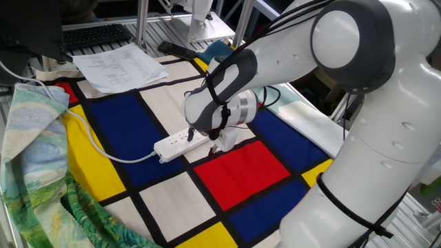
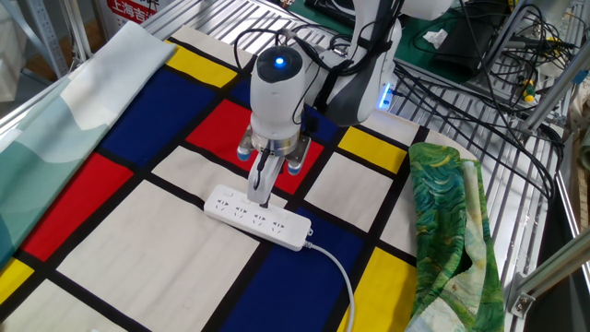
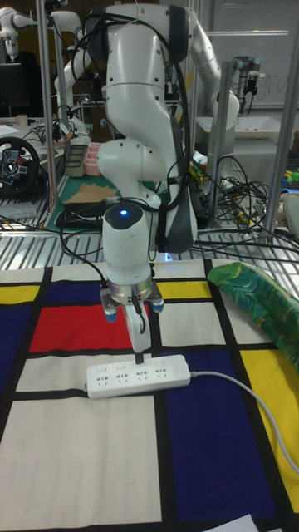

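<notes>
A white power strip (image 2: 258,218) with several sockets lies on the patterned cloth, its cable leaving one end. In exterior view 3 the strip (image 3: 164,373) lies crosswise below the arm. My gripper (image 2: 264,202) points down, its dark tip at the strip's upper edge near the middle; whether it touches is unclear. From the front, the gripper (image 3: 139,358) shows as one narrow white piece with a dark end, so the gap between its fingers is hidden. In exterior view 1 the wrist covers part of the strip (image 1: 180,142).
A green painted cloth (image 2: 452,231) lies bunched at one side of the patterned cloth (image 2: 138,249). Printed papers (image 1: 120,67) and a black keyboard (image 1: 96,36) are at the far end. The strip's cable (image 1: 103,148) curves across the cloth, which is otherwise largely clear.
</notes>
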